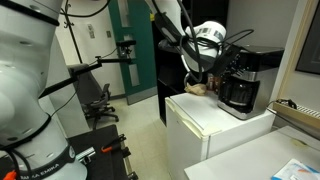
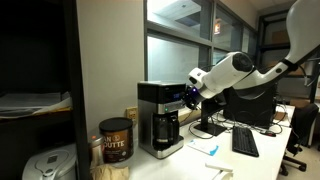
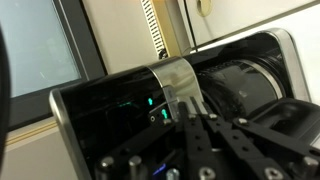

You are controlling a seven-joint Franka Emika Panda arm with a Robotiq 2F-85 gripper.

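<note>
A black and silver coffee maker (image 1: 241, 88) stands on the white cabinet, its glass carafe (image 2: 165, 129) in place below. In the wrist view, its control panel (image 3: 133, 112) shows small green lights beside a silver band. My gripper is shut close in front of that panel, with nothing visible between its fingers. Whether the fingertips touch the panel cannot be told. From the other side, the gripper (image 2: 187, 101) appears beside the upper front of the coffee maker.
Beside the coffee maker stand a dark coffee can (image 2: 116, 139) and a silver appliance (image 2: 50, 162). The white cabinet top (image 1: 205, 112) is mostly clear at its front. A monitor and keyboard (image 2: 244, 140) occupy the desk beyond.
</note>
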